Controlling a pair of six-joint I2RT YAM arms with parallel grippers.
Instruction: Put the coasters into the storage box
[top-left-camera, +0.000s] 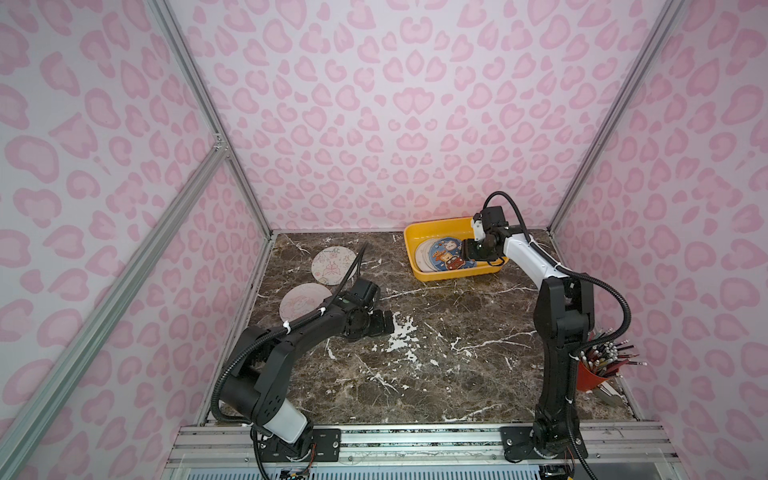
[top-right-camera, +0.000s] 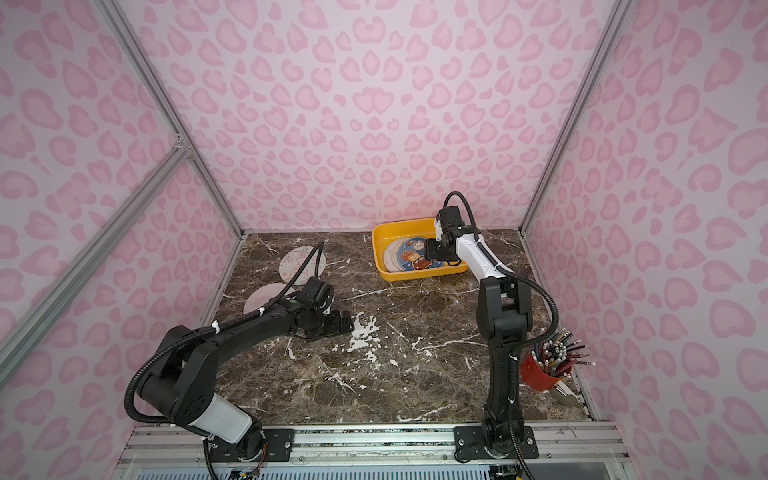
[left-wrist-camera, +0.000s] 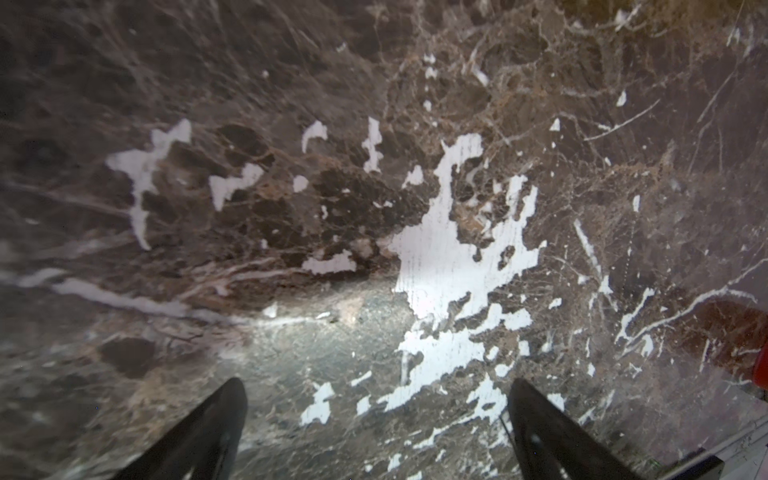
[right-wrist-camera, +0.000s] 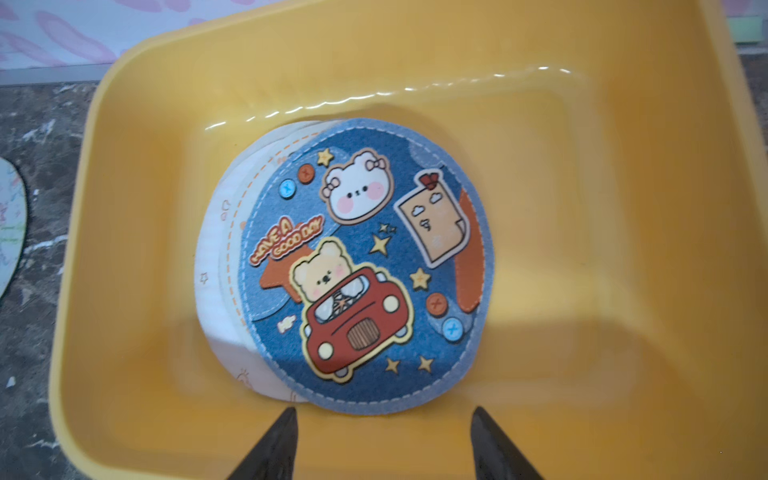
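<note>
A yellow storage box stands at the back right. In it a blue bear-and-car coaster lies overlapping paler coasters. My right gripper hangs over the box, fingers apart, nothing between them. Two pale round coasters lie on the left of the table, a rear one and a front one, partly behind my left arm. My left gripper is open over bare marble right of them, holding nothing.
A red cup of pens stands at the front right. The middle of the marble table is free, apart from white worn patches.
</note>
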